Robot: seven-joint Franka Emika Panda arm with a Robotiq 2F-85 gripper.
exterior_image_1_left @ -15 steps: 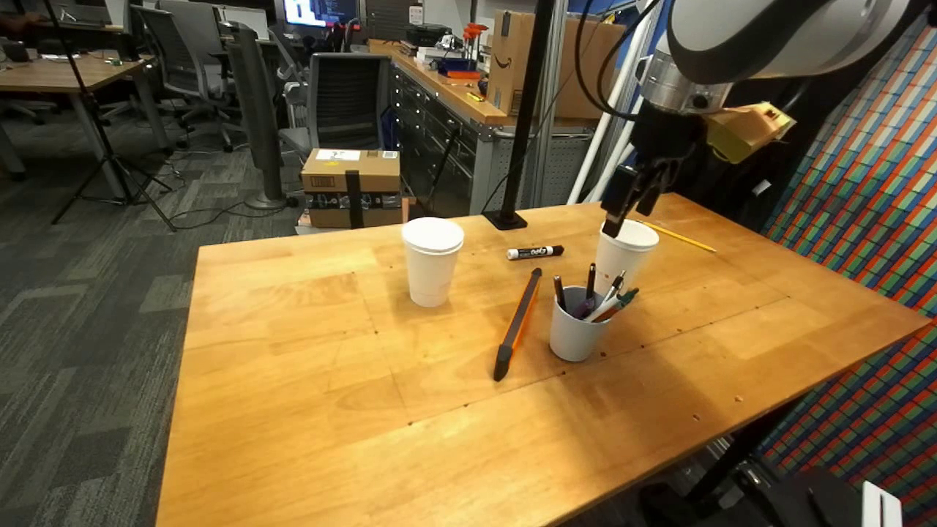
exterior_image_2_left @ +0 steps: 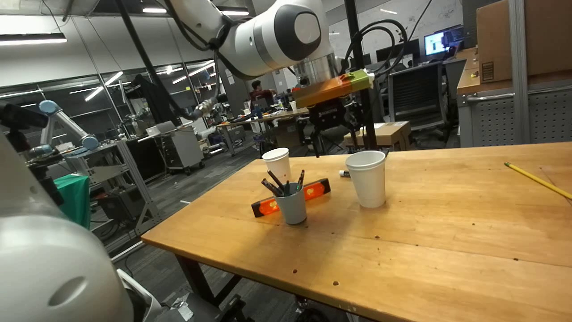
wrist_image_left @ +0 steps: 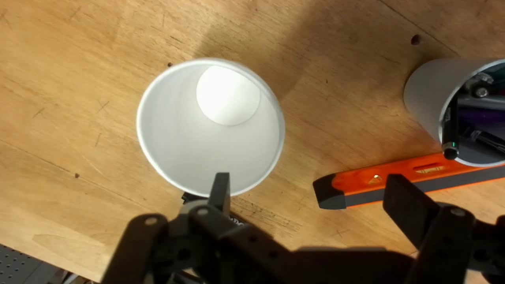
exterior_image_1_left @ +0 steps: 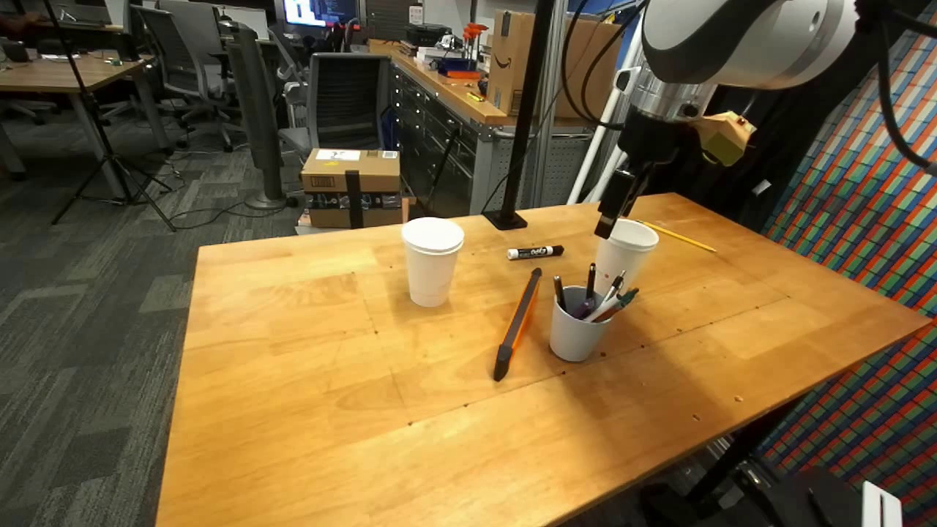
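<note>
My gripper is open above the table, its fingers wide apart with nothing between them. In the wrist view one finger (wrist_image_left: pixel 220 189) overlaps the near rim of an empty white paper cup (wrist_image_left: pixel 208 142); the other finger lies over an orange level (wrist_image_left: pixel 393 175). That cup (exterior_image_2_left: pixel 368 180) stands upright below and beside the gripper (exterior_image_2_left: pixel 335 147). A black-and-white marker (exterior_image_1_left: pixel 535 252) lies behind it, mostly hidden in the wrist view. A grey cup of pens (exterior_image_1_left: pixel 575 338) stands by the level (exterior_image_1_left: pixel 518 325). Another white cup (exterior_image_1_left: pixel 430 263) is upright on the table's left part.
A yellow pencil (exterior_image_2_left: pixel 539 180) lies away from the cups on the wooden table (exterior_image_1_left: pixel 307 395). The table's front left area in exterior view 1 is bare. A black post (exterior_image_1_left: pixel 505 219) rises at the back edge.
In exterior view 1 the arm and open gripper have shifted a little to the left. The cups, pens, level, marker and pencil have stayed put.
</note>
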